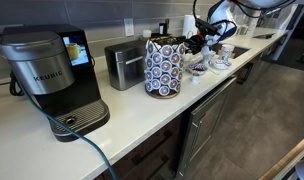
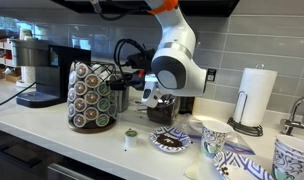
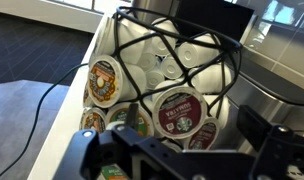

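Note:
A round wire rack (image 1: 164,70) full of coffee pods stands on the white counter, also seen in exterior view 2 as the pod rack (image 2: 90,95). In the wrist view my gripper is open, its dark fingers spread left and right at the bottom of the picture. Behind them lie the pods, with a maroon-lidded pod (image 3: 180,112) at the middle and an orange-rimmed pod (image 3: 105,82) to its left. No pod is seen held. In exterior view 2 the dark gripper is beside the rack's upper right, its fingertips hard to make out.
A Keurig coffee maker (image 1: 54,80) and a metal canister (image 1: 125,64) share the counter. One small white cup-like item (image 2: 131,138) stands before the rack. Bowls, a patterned plate (image 2: 168,139) and a paper towel roll (image 2: 254,97) occupy the right side.

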